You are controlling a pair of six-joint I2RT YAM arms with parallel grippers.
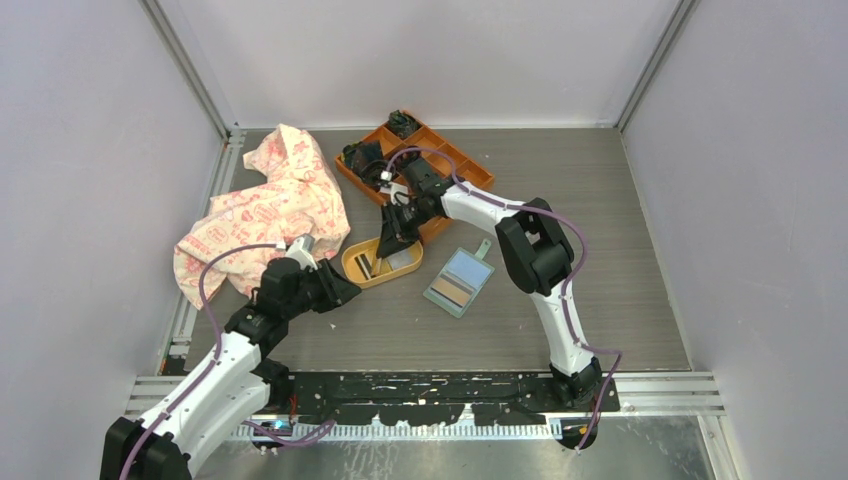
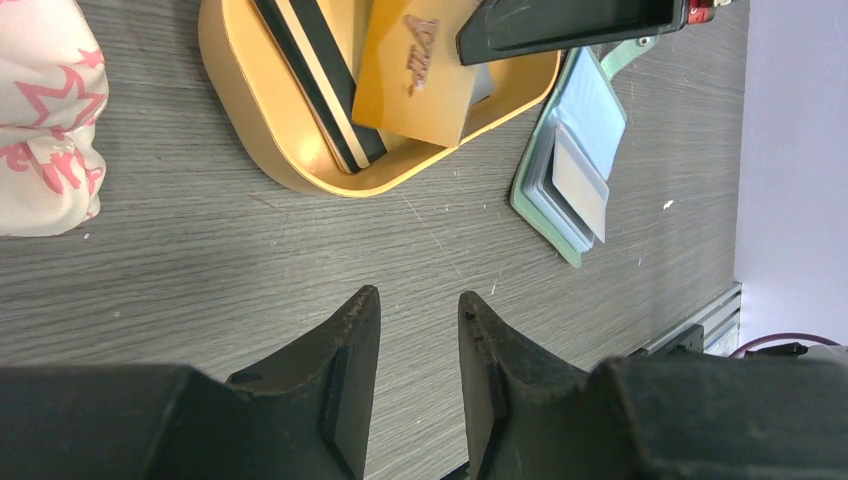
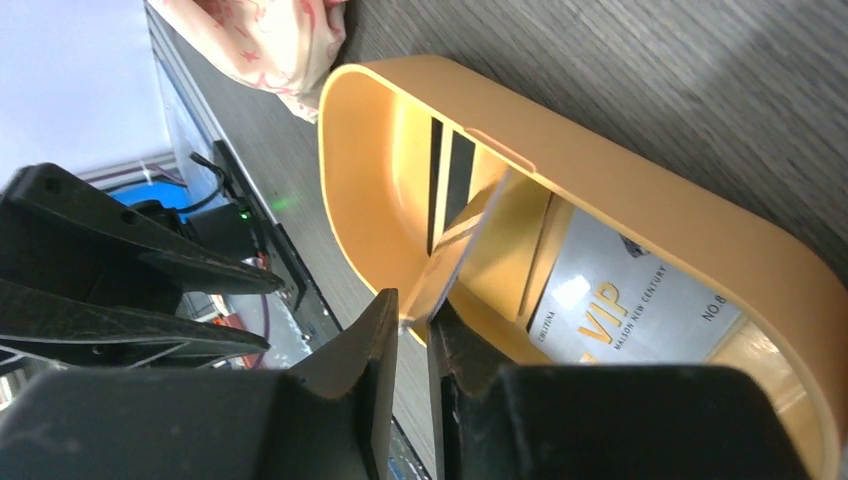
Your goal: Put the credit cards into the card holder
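A gold card (image 2: 415, 75) is pinched in my right gripper, which is shut on it. The card stands tilted, its lower part within the oval yellow container (image 2: 290, 150). Inside that container lie a silver VIP card (image 3: 625, 290) and a black card with a pale stripe (image 2: 318, 85). On the table to the right, the pale green card holder (image 1: 459, 282) is spread open, with a blue panel and a tan card-like piece showing. Left of the holder and just off the container's front, my left gripper is open, nothing between its fingers.
Behind the container, under the right arm, stands an orange compartment box (image 1: 465, 168) with dark items. A patterned cloth (image 1: 265, 215) lies to the left. Table is bare in front of and right of the card holder.
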